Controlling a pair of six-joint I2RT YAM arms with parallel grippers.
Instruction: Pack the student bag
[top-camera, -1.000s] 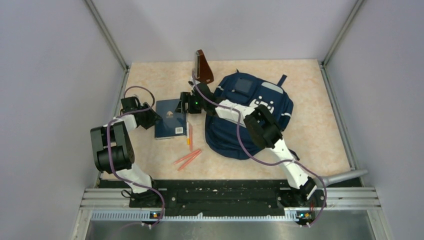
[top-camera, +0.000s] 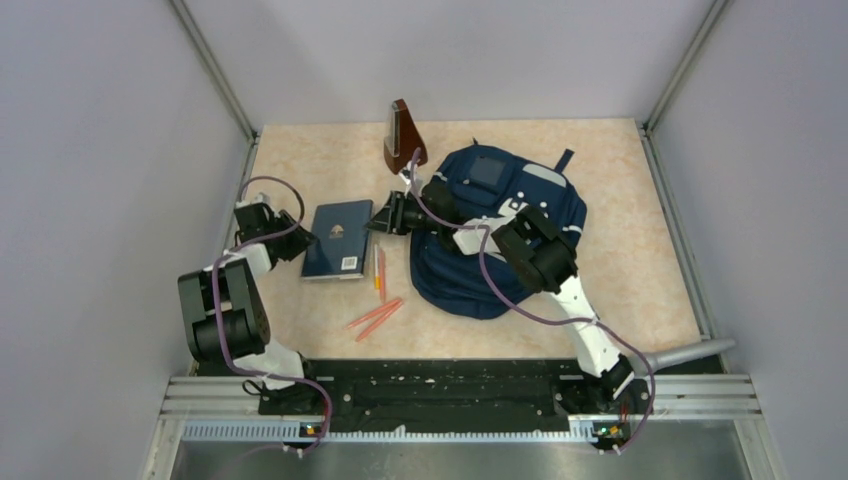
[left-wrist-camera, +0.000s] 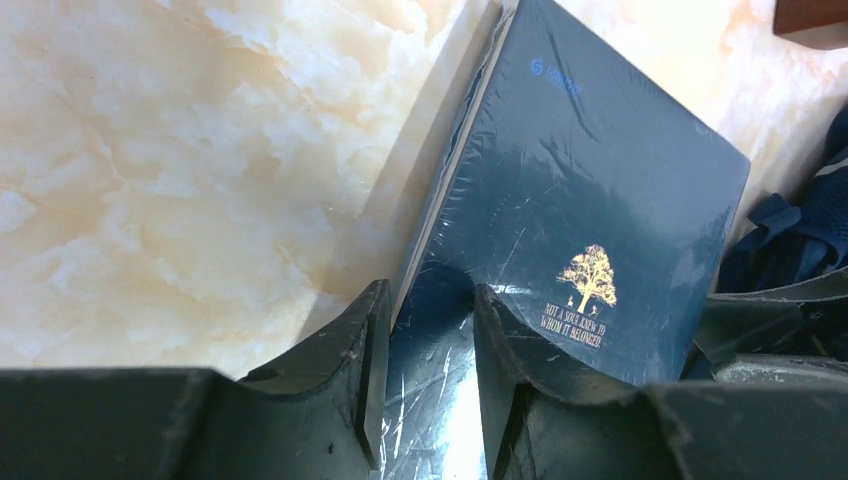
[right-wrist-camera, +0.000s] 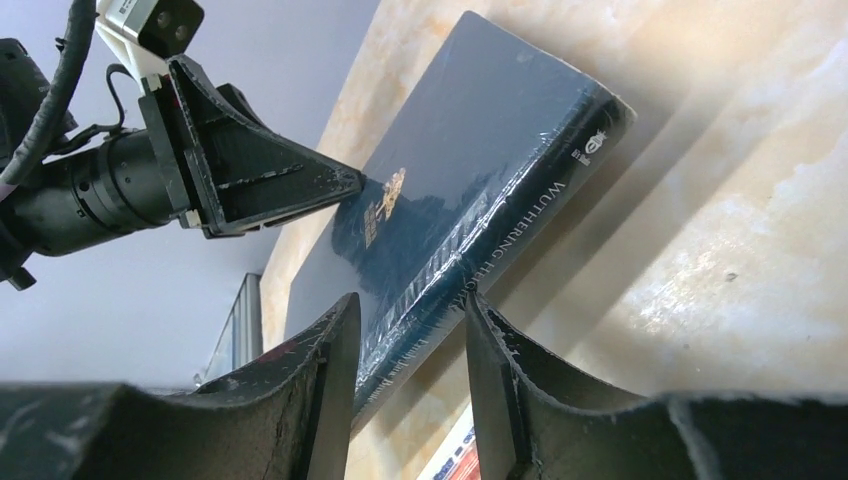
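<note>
A dark blue book (top-camera: 337, 240) with a gold tree emblem is held just above the table between my two grippers. At its left side my left gripper (top-camera: 300, 241) is shut on the book's edge, as the left wrist view (left-wrist-camera: 430, 330) shows. On the opposite side my right gripper (top-camera: 376, 222) is at the spine, lettered "Wuthering Heights"; in the right wrist view (right-wrist-camera: 410, 335) its fingers are on either side of the spine. The navy bag (top-camera: 460, 280) lies to the right, partly under the right arm.
Several pencils or pens (top-camera: 373, 318) lie below and beside the book. A brown wooden object (top-camera: 404, 135) stands behind. The table's far right side (top-camera: 640, 250) is clear.
The book has shifted slightly left, along with my left gripper. My right gripper has moved a little right and swung round at the book's right side.
</note>
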